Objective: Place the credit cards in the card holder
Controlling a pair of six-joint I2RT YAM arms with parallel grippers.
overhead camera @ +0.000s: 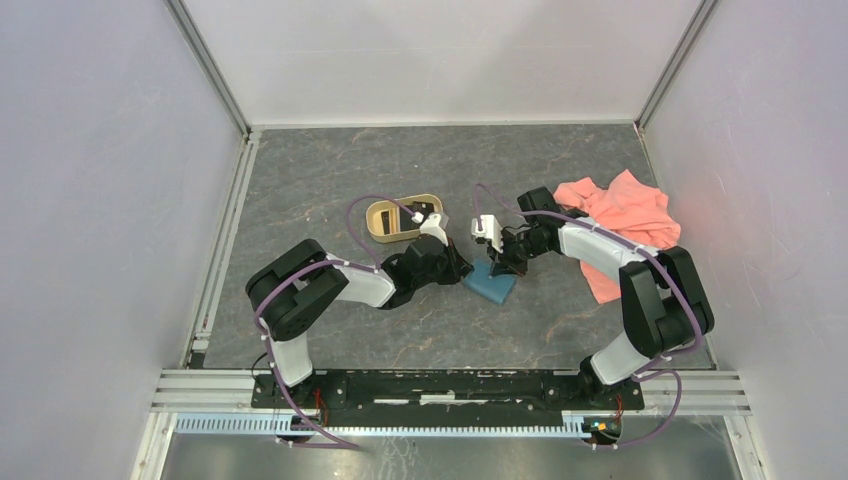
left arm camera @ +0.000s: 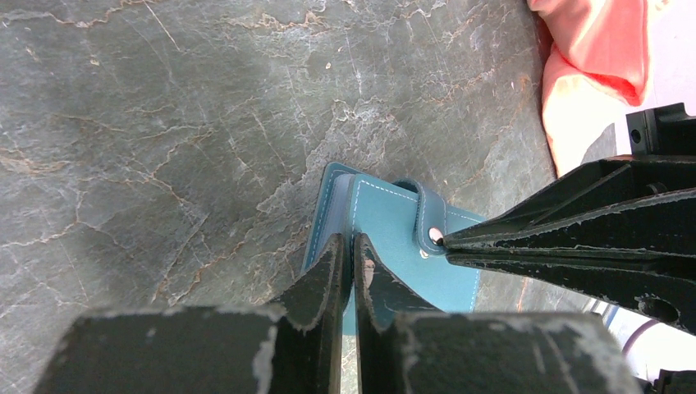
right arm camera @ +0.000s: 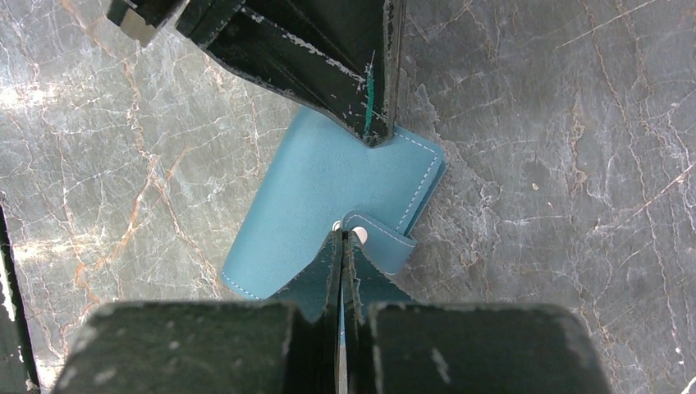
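Note:
The blue card holder (overhead camera: 491, 286) lies closed on the table between my two arms. My left gripper is shut on the holder's edge, its fingers on both sides of the front cover. Over the strap (right arm camera: 379, 242) with its snap button, my right gripper is shut, with nothing visible between its fingertips; they appear to touch the strap's tip. In the left wrist view, the strap (left arm camera: 430, 215) folds over the cover from the far edge. No credit card can be made out in or around the holder.
A beige tray (overhead camera: 384, 237) with dark items in it stands behind my left arm, partly covered by it. A crumpled coral cloth (overhead camera: 630, 212) lies on the right beside my right arm. Table space in front of the holder is clear.

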